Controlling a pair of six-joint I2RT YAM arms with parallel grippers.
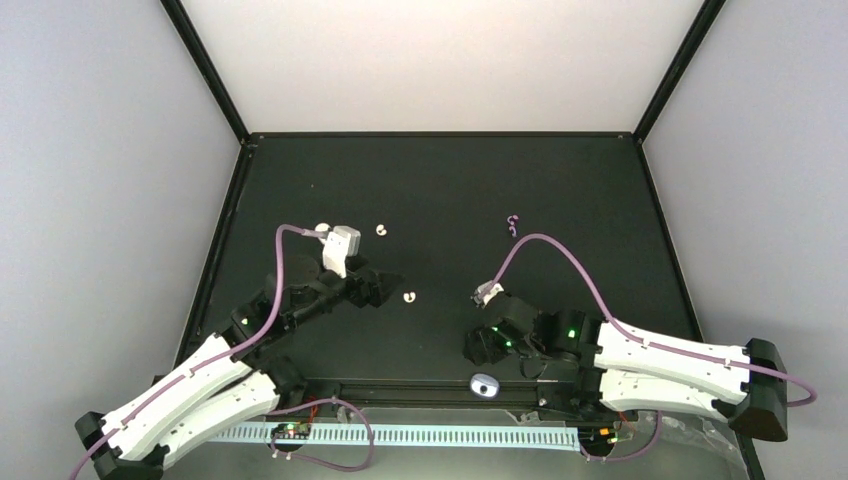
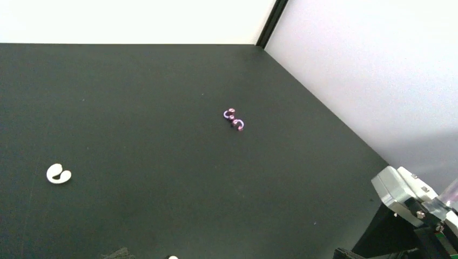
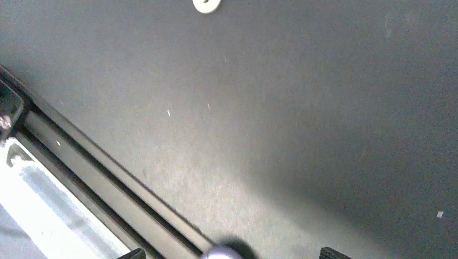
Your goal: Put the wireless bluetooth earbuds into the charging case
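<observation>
Two white earbuds lie apart on the black table, one [image 1: 381,230] higher in the top view, one [image 1: 409,297] nearer. The left wrist view shows a white bud [image 2: 54,178] too. A small silvery oval case [image 1: 484,385] sits at the table's front edge below my right gripper [image 1: 478,345], its top just showing in the right wrist view [image 3: 221,253]. The right fingertips are at that view's bottom, apart. My left gripper [image 1: 380,292] is left of the nearer bud, open.
Small purple pieces [image 1: 512,225] lie at the back right. The front rail [image 1: 420,393] borders the table [image 1: 440,170], whose strip along the back wall is clear.
</observation>
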